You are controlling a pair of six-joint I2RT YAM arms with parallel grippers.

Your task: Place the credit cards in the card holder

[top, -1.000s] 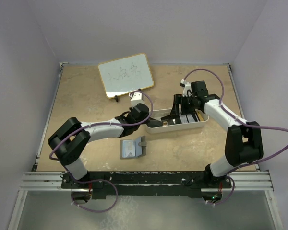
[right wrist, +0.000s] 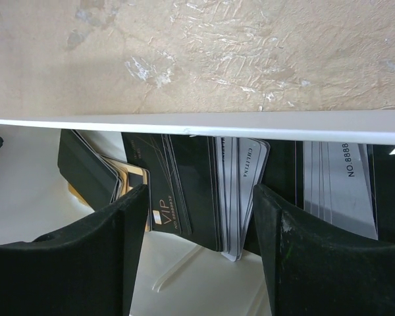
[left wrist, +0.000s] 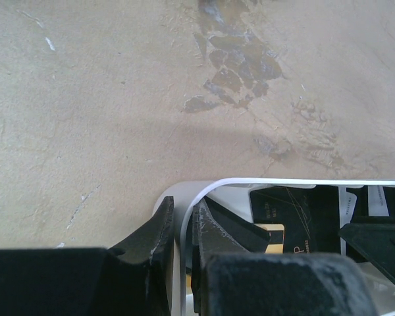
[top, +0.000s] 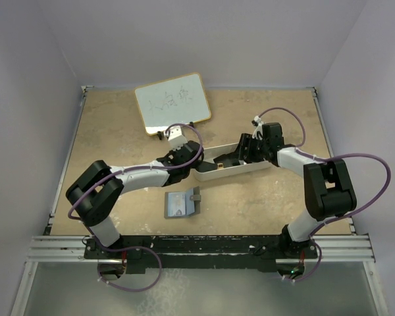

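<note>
A long white box (top: 227, 172) holds rows of black, silver and gold credit cards; my left gripper is shut on its left end wall. Over its right part my right gripper is part open, fingers down among the cards, above black VIP cards (right wrist: 163, 184) and silver cards (right wrist: 242, 191). The blue card holder (top: 179, 204), with a grey flap on its right, lies open on the table below the box in the top view.
A whiteboard (top: 172, 100) lies at the back. The table (top: 250, 204) is clear at the front right and at the far left.
The right gripper has come lower into the box. The box, with the left gripper on it, has shifted slightly left.
</note>
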